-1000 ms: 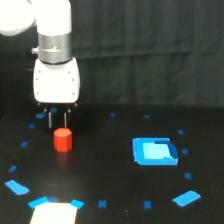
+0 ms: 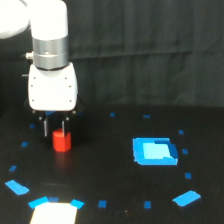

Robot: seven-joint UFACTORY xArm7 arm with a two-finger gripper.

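A small red block (image 2: pixel 62 143) stands on the dark table at the left. Directly above it, with the hand pointing down, is my white gripper (image 2: pixel 56 127). Its dark fingers are apart, reaching down to about the level of the block's top edge, and one of them seems to overlap that edge in this view. Whether either finger touches the block cannot be made out against the black background. The block appears to rest on the table.
A blue-rimmed square with a pale middle (image 2: pixel 156 151) lies on the right side of the table. Small blue tape marks are scattered about, with larger blue strips (image 2: pixel 186 198) near the front. A pale sheet (image 2: pixel 54 213) is at the front left edge. The middle is clear.
My gripper has come down and slightly left, bringing its fingers closer to the red block. The block's place looks nearly the same.
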